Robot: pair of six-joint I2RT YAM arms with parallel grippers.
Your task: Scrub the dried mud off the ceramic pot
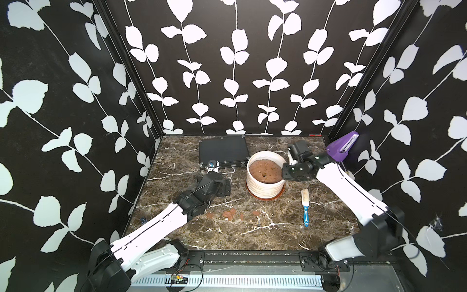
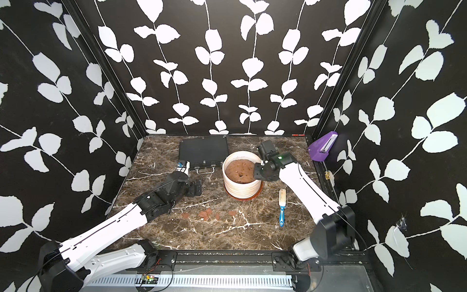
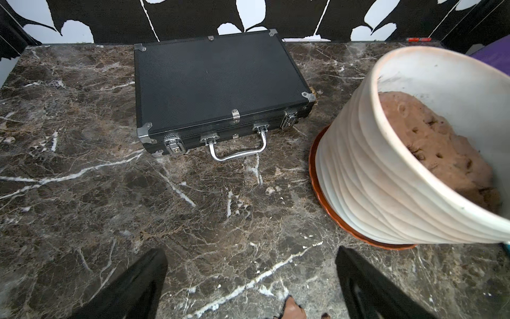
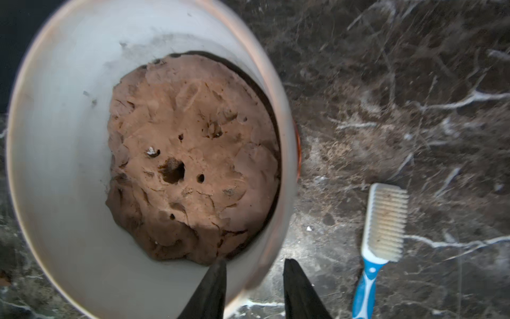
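Note:
The white ribbed ceramic pot (image 1: 265, 190) stands upright on a terracotta saucer (image 3: 318, 183), with brown, pitted earth (image 4: 196, 154) inside. A few dark smudges mark its inner wall. In the right wrist view, my right gripper is partly open at the pot's near rim, the rim passing between its fingers; I cannot tell whether they touch it. Left of the pot, my left gripper is wide open above bare table, holding nothing. A blue-handled scrub brush (image 4: 385, 223) lies on the table to the right of the pot, free of both grippers.
A black case (image 3: 212, 85) lies behind and left of the pot. At the far right stands a purple object (image 1: 342, 146). Several brown crumbs (image 1: 229, 213) are scattered in front of the pot. The front of the marble table (image 1: 272, 238) is otherwise clear.

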